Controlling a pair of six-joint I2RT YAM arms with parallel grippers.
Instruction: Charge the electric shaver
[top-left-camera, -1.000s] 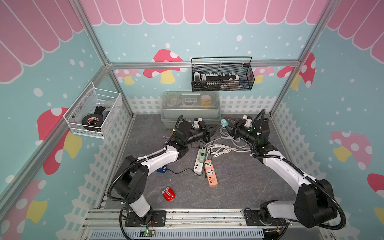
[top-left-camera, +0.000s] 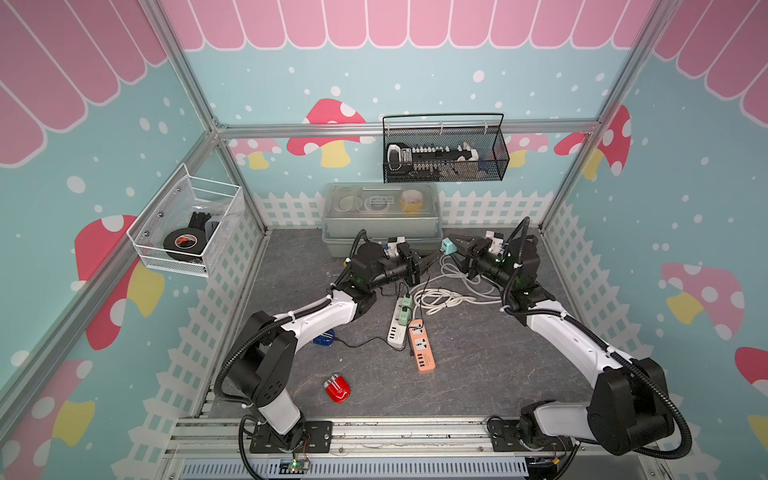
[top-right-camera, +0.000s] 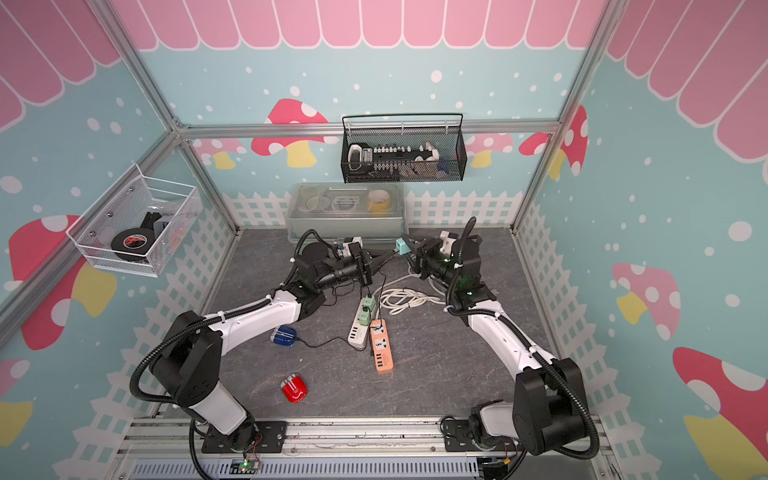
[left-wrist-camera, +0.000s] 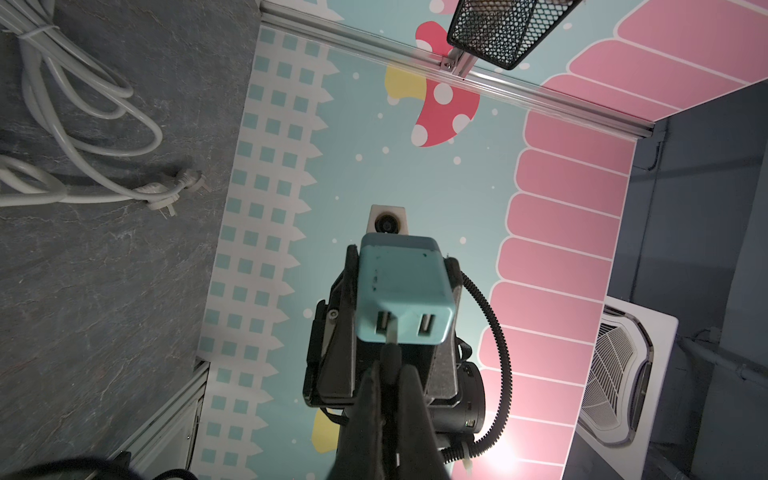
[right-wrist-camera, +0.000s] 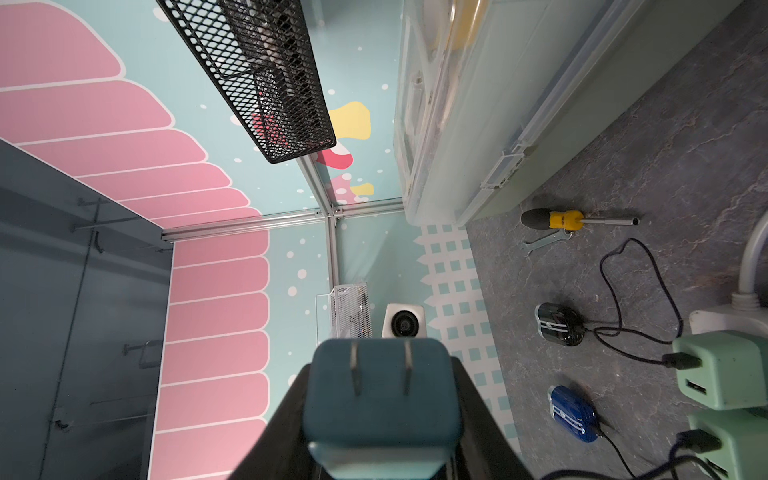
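Observation:
A teal USB charger adapter (left-wrist-camera: 404, 276) is pinched between the fingers of my right gripper (top-left-camera: 459, 245), its two ports turned toward my left gripper. That gripper is shut on a thin black plug (left-wrist-camera: 390, 360); the plug's metal tip overlaps the left port's edge in the left wrist view. Some metal still shows, and whether it touches the port I cannot tell. In the right wrist view the adapter (right-wrist-camera: 384, 400) hides the left gripper. A red shaver (top-left-camera: 337, 388) lies at the table's front left. Blue (right-wrist-camera: 573, 413) and black (right-wrist-camera: 560, 323) shavers lie farther back.
A white power strip (top-left-camera: 397, 324) with green adapters (right-wrist-camera: 720, 372) and an orange strip (top-left-camera: 421, 348) lie below the grippers. White cable coils (top-left-camera: 440, 300) spread to their right. A lidded box (top-left-camera: 382, 228) stands behind, near a screwdriver (right-wrist-camera: 560, 220). The front-right table is bare.
The left arm looks still.

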